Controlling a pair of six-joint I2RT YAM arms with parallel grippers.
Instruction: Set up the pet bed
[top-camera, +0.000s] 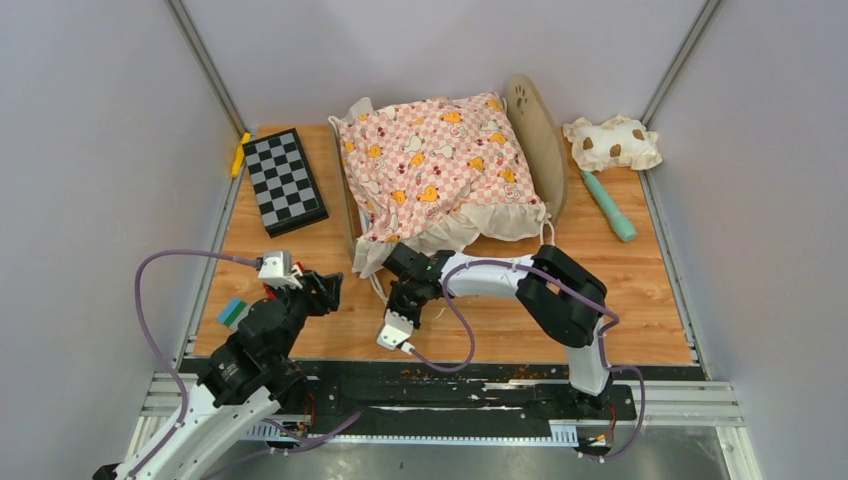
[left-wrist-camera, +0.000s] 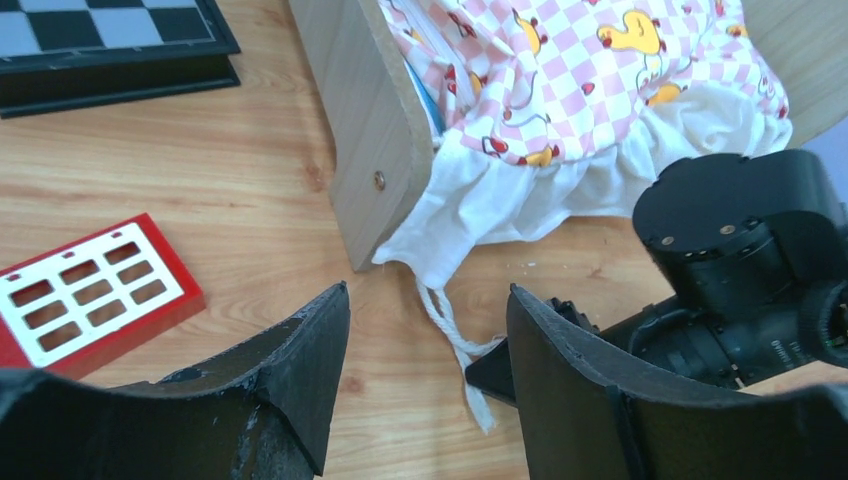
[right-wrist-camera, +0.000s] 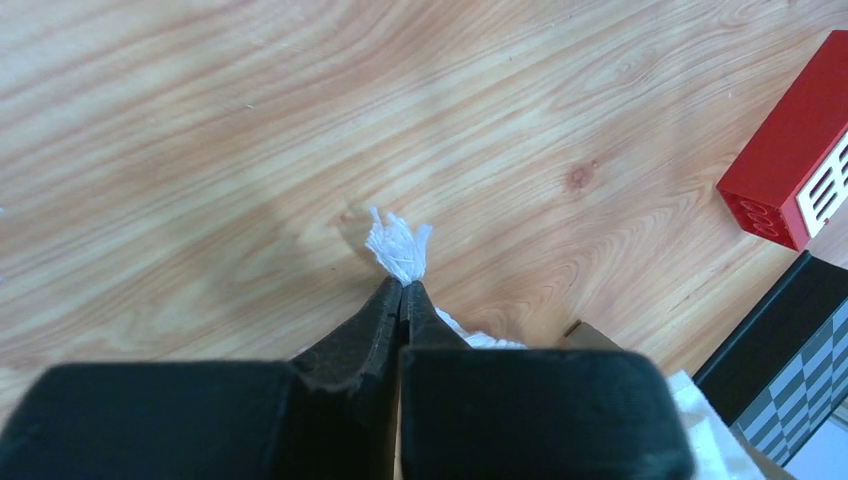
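The pet bed stands at the back of the table, its wooden side boards (top-camera: 537, 150) around a pink-checked cover (top-camera: 430, 165) with a white ruffle (left-wrist-camera: 525, 200). From the ruffle's near-left corner hang white ties (left-wrist-camera: 436, 310). My right gripper is shut on a tie; the frayed tie end (right-wrist-camera: 398, 245) pokes out past the fingertips. In the left wrist view, the tie runs down to that gripper, low over the table. To its left, my left gripper stands open, nothing between its fingers, facing the bed's near-left corner. The right arm hides part of the bed's front in the top view.
A chessboard box (top-camera: 285, 182) lies left of the bed, a red-and-white block (left-wrist-camera: 95, 295) nearer the left gripper. A small cushion (top-camera: 612, 145) and a green cylinder (top-camera: 608, 205) lie at right. Right front table is clear.
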